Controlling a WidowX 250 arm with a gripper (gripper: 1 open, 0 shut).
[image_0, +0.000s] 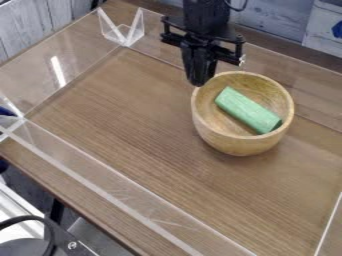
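Note:
My black gripper hangs at the top centre of the camera view, just above and to the left of the rim of a tan bowl; its fingers look shut, with nothing visible between them. Whether the tip touches the rim I cannot tell. A green cylinder lies tilted diagonally inside the bowl.
The wooden tabletop is largely clear at left and front. A clear angular object stands at the back left. A grey and black piece of hardware sits at the bottom left corner. A pale panel edges the back right.

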